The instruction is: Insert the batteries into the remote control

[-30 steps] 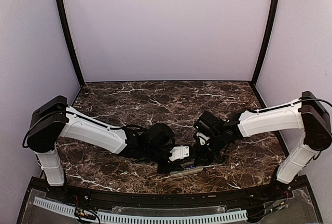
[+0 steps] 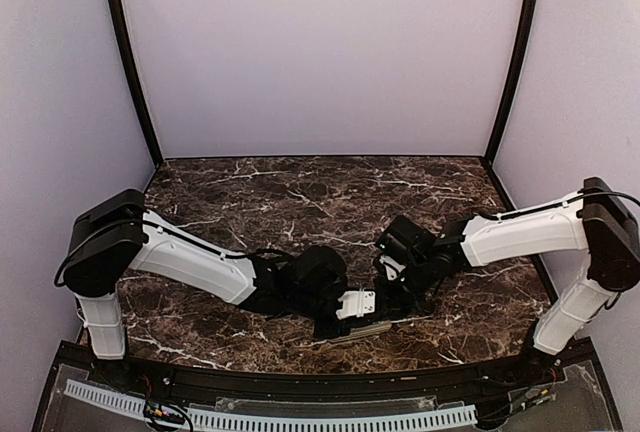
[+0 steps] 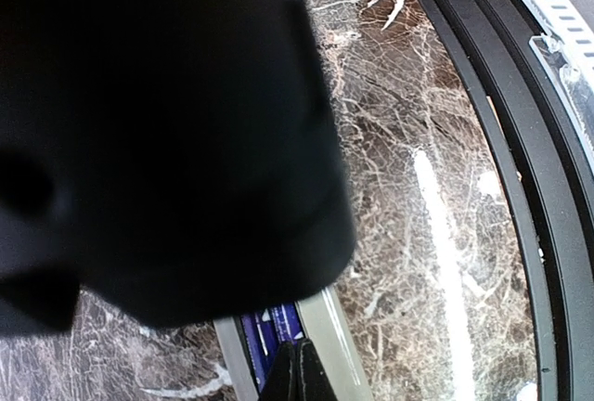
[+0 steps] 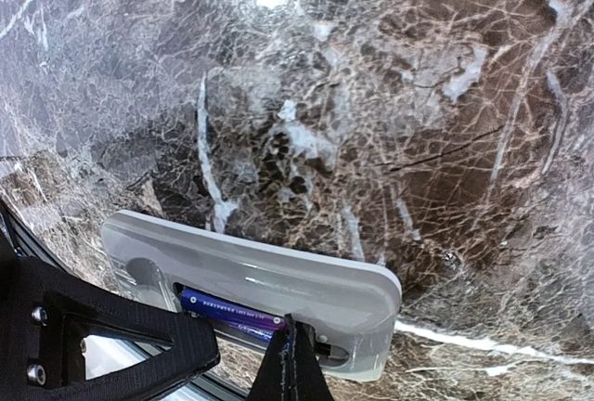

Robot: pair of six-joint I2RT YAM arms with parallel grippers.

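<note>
The light grey remote control (image 4: pixel 251 258) lies on the table with its battery compartment facing up. Two blue-purple batteries show in that compartment, one battery (image 4: pixel 223 308) in plain sight and the other partly covered. In the right wrist view my right gripper is shut, its tips at the right end of the batteries and no object visible between them. My left gripper is also shut, its tips over the batteries (image 3: pixel 271 327) in the left wrist view. Whether the tips touch the batteries, I cannot tell. From above, both arms largely cover the remote (image 2: pixel 358 333).
A large black part (image 3: pixel 176 141) blocks much of the left wrist view. Another black part (image 4: pixel 102 341) reaches over the remote's left end in the right wrist view. The dark frame rail (image 2: pixel 300 380) runs along the front edge. The marble table (image 2: pixel 320 192) behind the arms is clear.
My left gripper has moved to the right along the remote, closer to the right gripper, and now covers more of it. The right arm has hardly moved.
</note>
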